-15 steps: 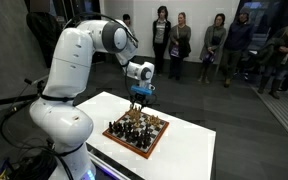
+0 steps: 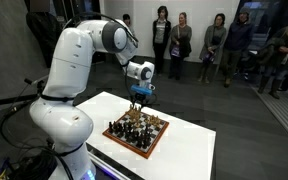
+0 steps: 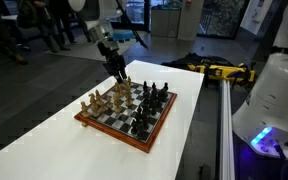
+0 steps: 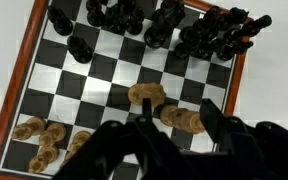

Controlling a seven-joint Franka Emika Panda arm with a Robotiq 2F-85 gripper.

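Note:
A checkered chessboard (image 4: 47, 78) with a brown border lies on the white table, bearing light wooden and black chess pieces. My gripper (image 3: 119, 76) points down over the light pieces at the board's far-left side in the second exterior view. In the wrist view the gripper's (image 4: 180, 124) dark fingers stand apart. A light wooden piece (image 4: 189, 121) shows between them, close to the right finger; whether either finger touches it I cannot tell. Another light piece (image 4: 146, 93) stands just beyond the left fingertip. The gripper (image 2: 138, 104) is small and partly lost against the pieces in the first exterior view.
Black pieces (image 4: 167, 18) crowd the board's far side in the wrist view. Several light pieces (image 4: 50, 134) stand at its lower left. Bare white table (image 2: 189, 150) lies right of the board. People (image 2: 182, 38) stand along the back wall.

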